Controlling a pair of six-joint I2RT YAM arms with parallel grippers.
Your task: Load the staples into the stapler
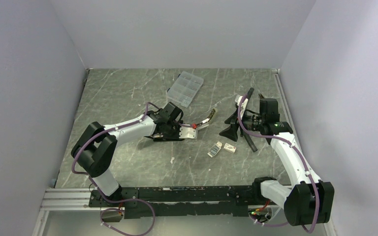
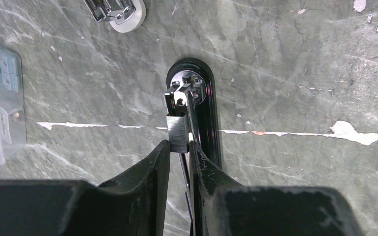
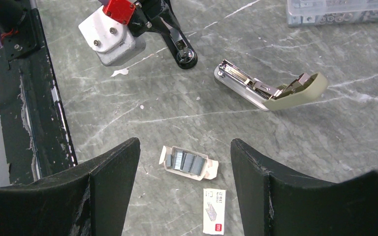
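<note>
In the left wrist view a black stapler (image 2: 209, 128) lies on the table with its top swung open and its metal magazine showing. A silver staple strip (image 2: 178, 133) is pinched between the tips of my left gripper, over the magazine channel. How deep the strip sits in the channel cannot be told. In the right wrist view my right gripper is wide open and empty. Beyond its fingertips lies an opened pack of staples (image 3: 188, 162), holding several grey strips. A white staple box (image 3: 214, 211) is close to that pack.
A second stapler, olive and white (image 3: 295, 93), lies open nearby. At the back stands a clear compartment box (image 1: 185, 88). A dark bar (image 1: 250, 142) lies by the right arm. The table's front middle (image 1: 187, 169) is mostly bare.
</note>
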